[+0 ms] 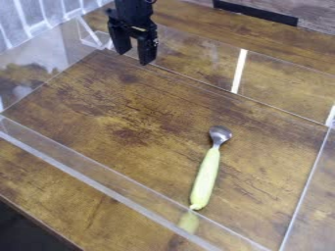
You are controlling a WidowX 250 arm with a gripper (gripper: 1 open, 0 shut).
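My black gripper (132, 48) hangs at the top left of the camera view, above the back part of a clear-walled wooden work area, its two fingers spread apart with nothing between them. A spoon-like utensil (207, 176) with a pale yellow-green handle and a metal head lies on the wood at the lower right, well away from the gripper.
Clear panels border the wooden surface (105, 127) on its sides, with a white tape strip (238, 71) at the back. The middle and left of the area are bare. A dark bar (256, 14) sits beyond the back wall.
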